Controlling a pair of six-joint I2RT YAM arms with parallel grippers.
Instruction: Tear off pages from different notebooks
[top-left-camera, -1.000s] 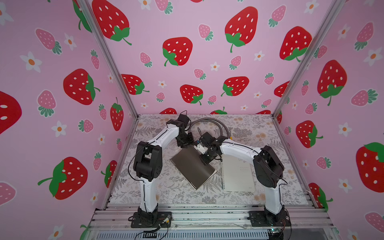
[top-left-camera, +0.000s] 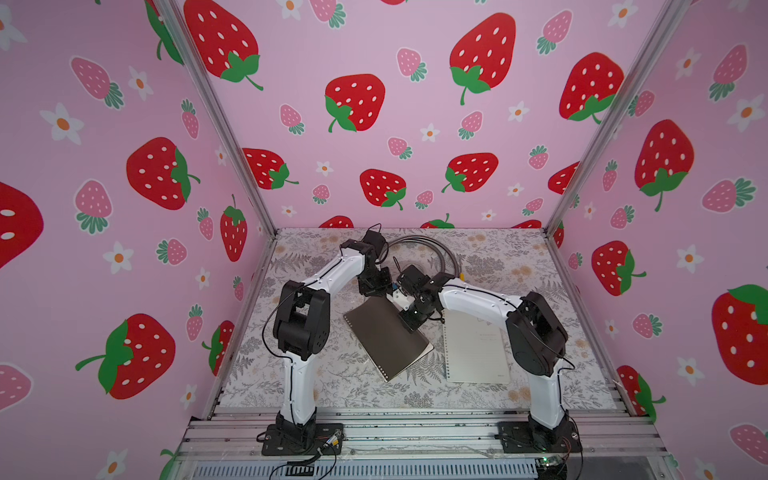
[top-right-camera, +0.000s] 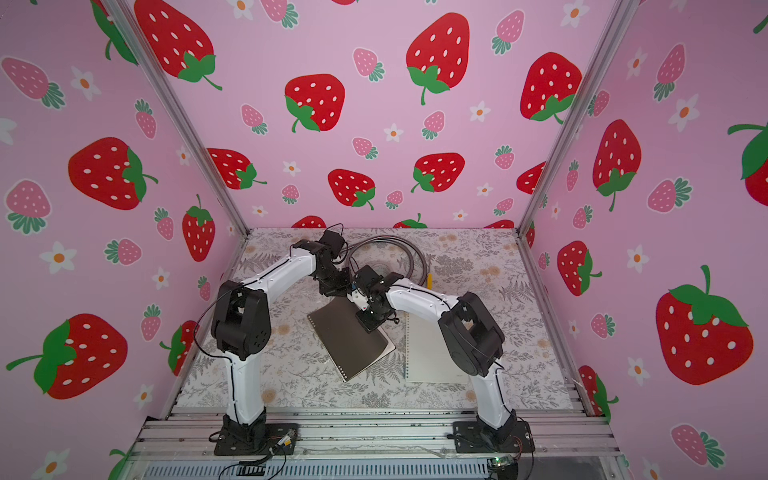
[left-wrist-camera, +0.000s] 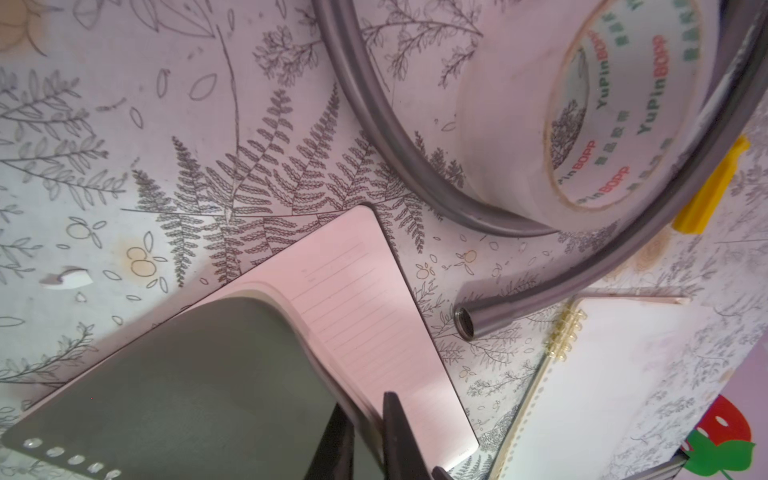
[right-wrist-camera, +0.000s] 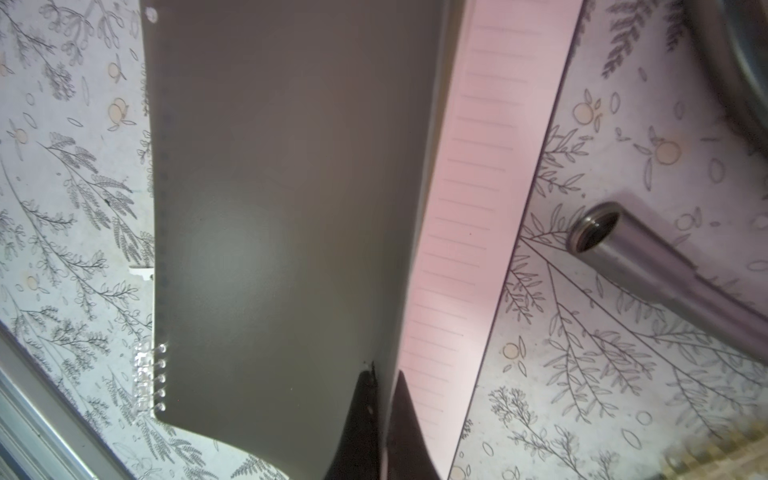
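A dark-covered notebook (top-left-camera: 380, 344) lies angled mid-table, its cover and pages raised along one long edge over a lined page (left-wrist-camera: 368, 312). In the right wrist view my right gripper is shut on that raised edge. My left gripper is at the same edge, around it in its own wrist view; how far its fingers are closed is hard to see. A white spiral notebook (top-left-camera: 476, 356) lies closed to the right.
A grey hose (left-wrist-camera: 376, 128) is coiled behind the notebooks around a tape roll (left-wrist-camera: 504, 120), with a yellow item (left-wrist-camera: 708, 188) beside it. Table space is clear at both outer sides.
My left arm has shifted slightly right, and the dark notebook has moved slightly with it. My right arm is nearly unchanged.
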